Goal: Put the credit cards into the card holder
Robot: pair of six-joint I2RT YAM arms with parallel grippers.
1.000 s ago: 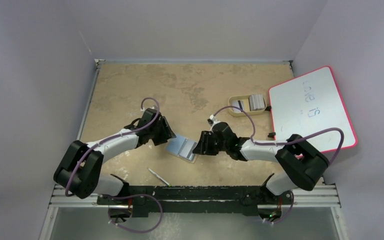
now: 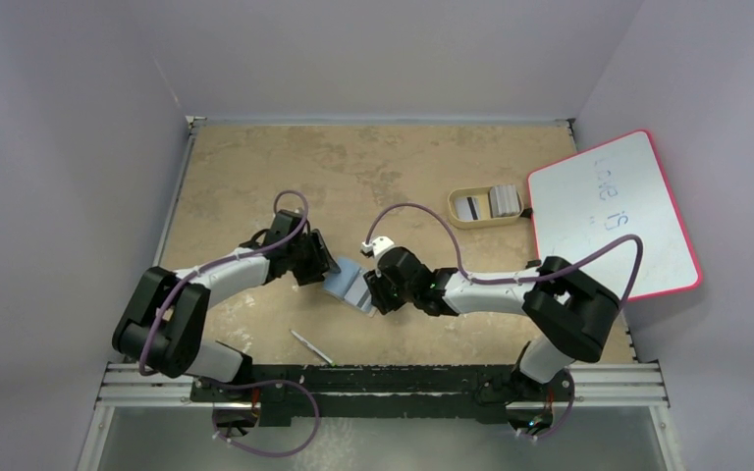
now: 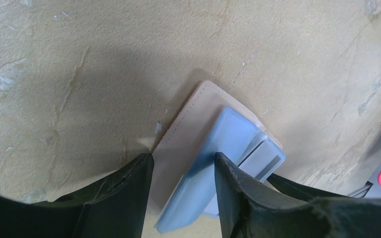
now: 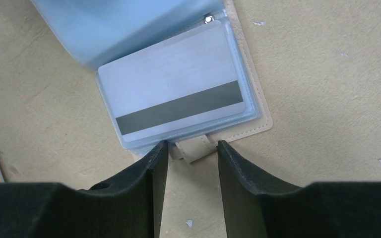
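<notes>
The card holder (image 2: 346,280) lies at the lower middle of the table, beige-backed with blue plastic sleeves. In the right wrist view a card (image 4: 168,72) with a dark stripe lies in a clear sleeve. My left gripper is part open at the holder's other end, its fingertips over the blue flap and beige backing. My right gripper is part open at the holder's edge, fingertips either side of a small beige tab. Whether either grips anything is unclear.
A tray (image 2: 461,222) with more cards stands at the back right, beside a whiteboard (image 2: 609,216). A pen (image 2: 309,345) lies at the front. The back middle is clear.
My right gripper has moved left and turned onto the holder's near end. The left gripper is nearly in place, with slight movement.
</notes>
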